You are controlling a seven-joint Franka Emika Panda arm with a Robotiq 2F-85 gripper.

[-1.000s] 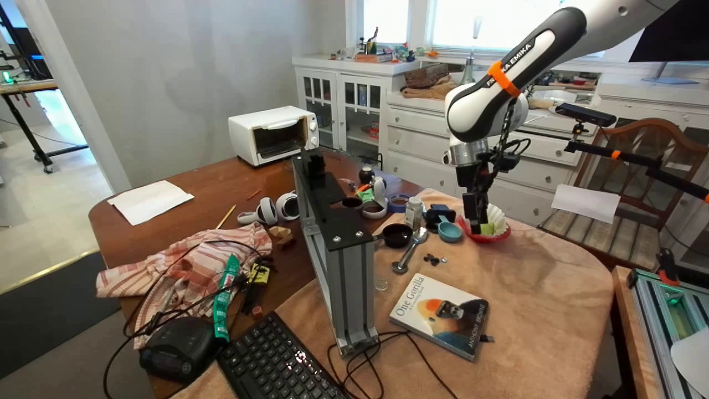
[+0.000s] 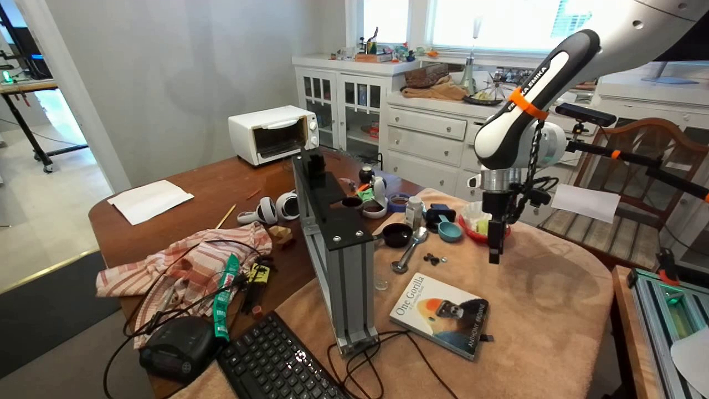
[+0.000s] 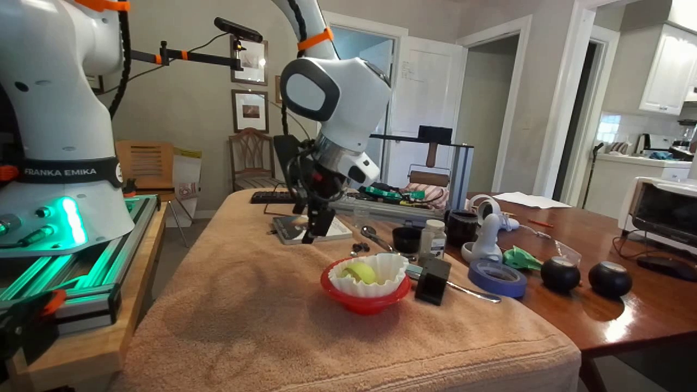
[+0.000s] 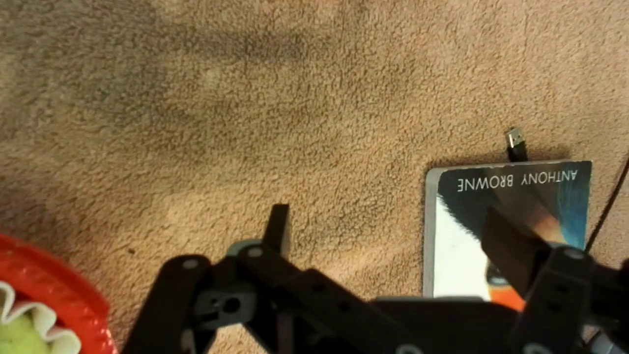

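Note:
My gripper stands open above the tan towel, its two black fingers wide apart and only towel and part of a book between and below them. In the second exterior view the gripper (image 3: pixel 313 230) hangs over the towel, behind the red bowl (image 3: pixel 366 305). A white paper liner (image 3: pixel 392 275) sits in that bowl, with a yellow-green round thing (image 3: pixel 360 271) inside it. The bowl (image 4: pixel 56 280) shows cut off at the lower left of the wrist view. The book "One Gorilla" (image 2: pixel 442 312) lies flat on the towel, to the wrist view's right.
Close to the bowl are a black box (image 3: pixel 433 281), a teal scoop (image 2: pixel 450 231), a spoon (image 2: pixel 410 250), a black cup (image 2: pixel 397 235) and a white bottle (image 2: pixel 413 213). A metal frame (image 2: pixel 350 286) rises mid-table. Bare towel (image 3: pixel 248 326) stretches along the robot's side.
In exterior view 1 my arm and gripper have moved right and somewhat down, from over the bowl's near side toward the open towel. The bowl, book and other objects stay put.

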